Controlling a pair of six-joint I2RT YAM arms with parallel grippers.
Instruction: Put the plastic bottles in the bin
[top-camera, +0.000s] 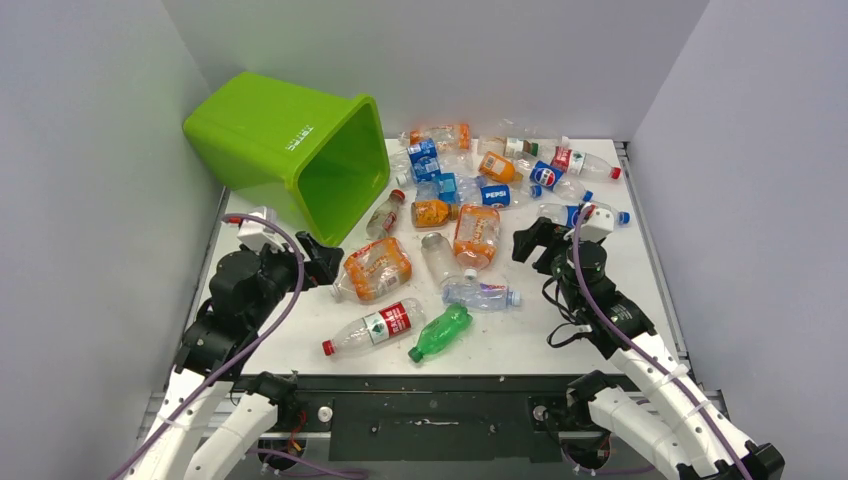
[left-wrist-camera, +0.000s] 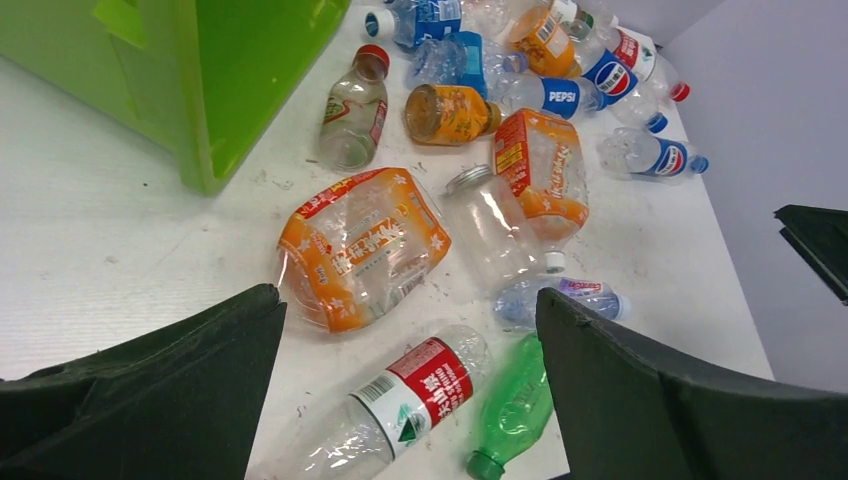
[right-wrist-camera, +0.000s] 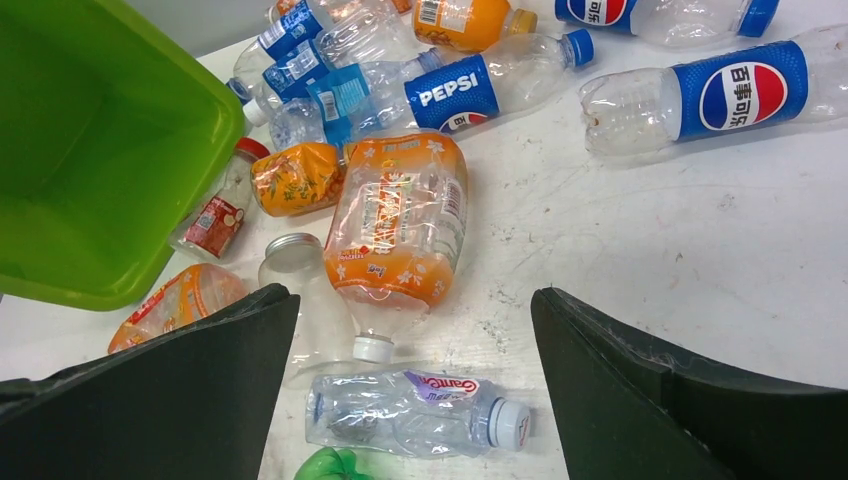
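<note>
The green bin lies on its side at the back left, mouth facing right; what shows of its inside in the right wrist view is empty. My left gripper is open above the table near the orange-labelled bottle, nothing between its fingers. Below that bottle lie a red-labelled bottle and a green bottle. My right gripper also stands open and empty, over the right side. Between its fingers in view, but below, are a second orange-labelled bottle and a clear bottle.
Several bottles crowd the back, among them a Pepsi bottle and a red-capped one. A clear jar and a red-lidded jar lie near the middle. Grey walls enclose the table; its front right is bare.
</note>
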